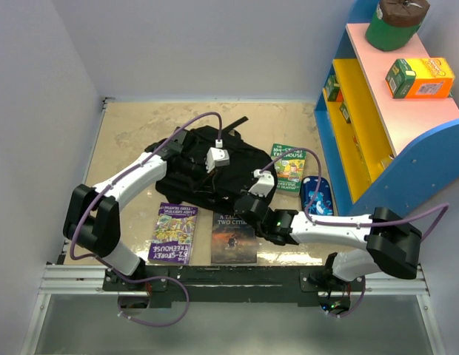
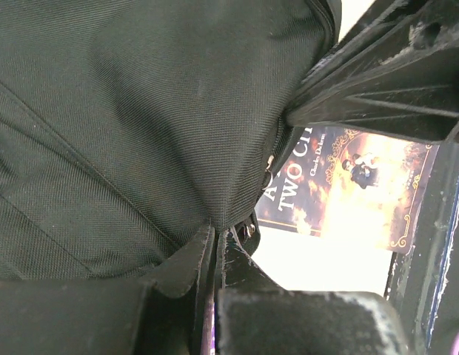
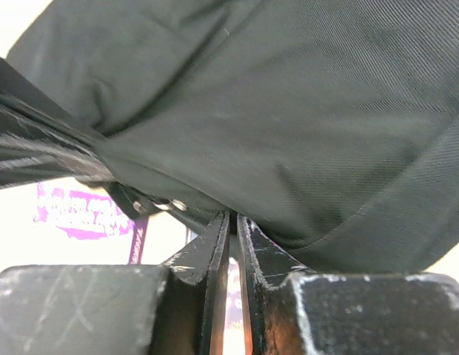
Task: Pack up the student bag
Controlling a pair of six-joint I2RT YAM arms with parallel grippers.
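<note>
A black fabric bag [image 1: 237,159] lies flat across the middle, filling much of both wrist views. My left gripper is shut, its tips touching the fabric near a zipper edge; whether cloth is between them is unclear. My right gripper is shut on the bag's edge beside the zipper, right of the left gripper in the top view. In front lie a purple Treehouse book [image 1: 172,233] and A Tale of Two Cities [image 1: 234,244]. A green Treehouse book [image 1: 289,166] lies right of the bag, with a blue case [image 1: 323,200] near it.
A shelf unit [image 1: 400,170] with boxes and a green cylinder [image 1: 392,29] stands along the right side. Bare table [image 1: 141,122] shows at the back and left. Walls enclose the back and sides.
</note>
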